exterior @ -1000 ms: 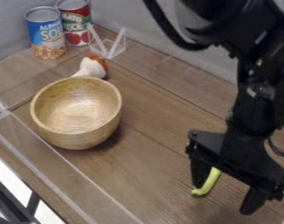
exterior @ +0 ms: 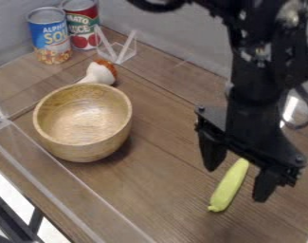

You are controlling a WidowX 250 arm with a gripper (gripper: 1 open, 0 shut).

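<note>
My black gripper (exterior: 237, 171) hangs over the right side of the wooden table, its two fingers apart and open. A pale green elongated object (exterior: 225, 193) lies on the table just below and behind the fingers, apparently not held. A wooden bowl (exterior: 81, 133) sits to the left, empty.
At the back left stand a blue soup can (exterior: 51, 38) and a red can (exterior: 81, 19), with a white-and-orange object (exterior: 100, 72) nearby. A silvery item at the right is mostly hidden by the arm. The table's middle is clear.
My gripper has risen, uncovering more of the green object, which lies where it was. The bowl and cans have not moved.
</note>
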